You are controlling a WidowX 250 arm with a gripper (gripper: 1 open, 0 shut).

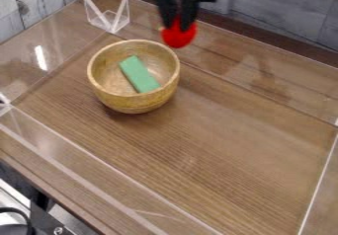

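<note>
My gripper [179, 12] is at the top centre of the camera view, blurred, with a red round object [180, 37] hanging at it; whether the fingers are shut on it is too blurred to tell. Below and left stands a wooden bowl [105, 93] holding a green block [138, 73].
A white wire-like object [109, 14] stands at the top left. The wooden table [211, 160] is clear to the right and at the front. A grey wall [284, 22] runs along the back right.
</note>
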